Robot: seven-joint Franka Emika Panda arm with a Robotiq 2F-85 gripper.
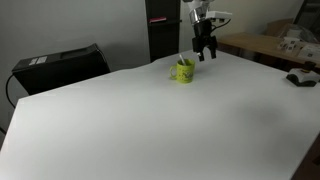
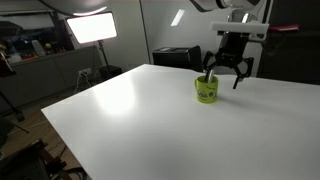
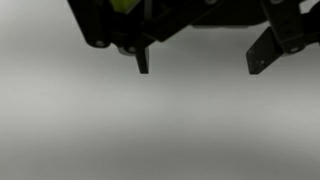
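Note:
A yellow-green mug (image 1: 185, 73) stands upright on the white table, with a pale, thin stick-like item (image 1: 182, 60) poking out of its top. My gripper (image 1: 206, 57) hangs just to the right of the mug in exterior view 1, its fingers spread apart. Exterior view 2 has one finger close by the mug (image 2: 207, 92) rim and the other off to the right; contact cannot be told there. From the wrist, the gripper shows bare table between its fingers, and a green bit of the mug (image 3: 123, 4) peeks out at the top left behind the left finger.
A black case-like box (image 1: 60, 70) lies at the table's far left. A black-and-white device sits at the right edge, near a wooden surface (image 1: 262, 45) with white boxes on it. Most of the white table (image 1: 150, 130) is bare.

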